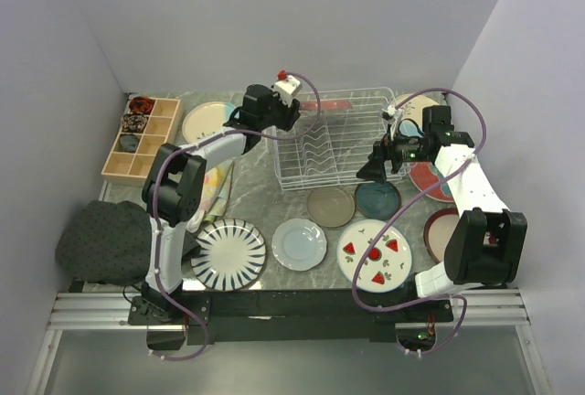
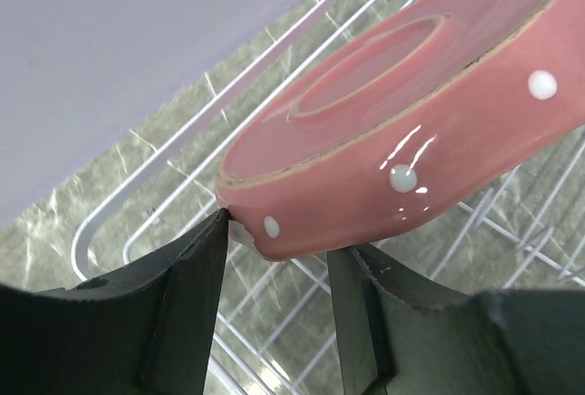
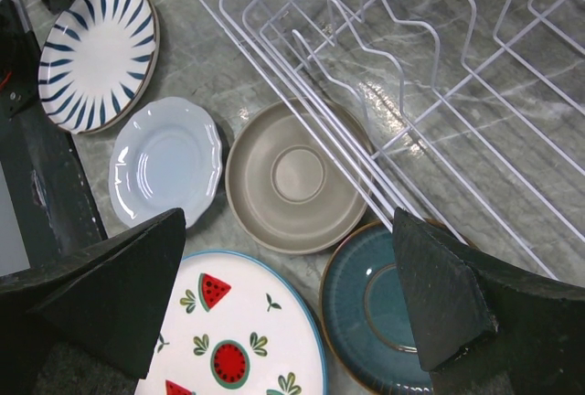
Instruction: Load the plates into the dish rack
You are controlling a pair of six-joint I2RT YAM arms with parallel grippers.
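A pink plate with white dots (image 1: 327,105) stands edge-on at the back left of the white wire dish rack (image 1: 343,178). In the left wrist view, the rim of this pink plate (image 2: 402,153) lies at the fingertips of my left gripper. Those fingers are parted; the left one sits against the rim and a gap shows near the right one. My right gripper is wide open and empty, above the rack's front right corner. In front of the rack lie a taupe plate (image 1: 331,206), a teal plate (image 1: 377,199), a pale blue plate (image 1: 299,244) and a watermelon plate (image 1: 375,257).
A blue-striped plate (image 1: 228,254) rests at the front left, by a dark cloth (image 1: 114,241). A wooden divided box (image 1: 137,165) is at the far left. More plates lie along the right side, including a red one (image 1: 426,176). Most of the rack is empty.
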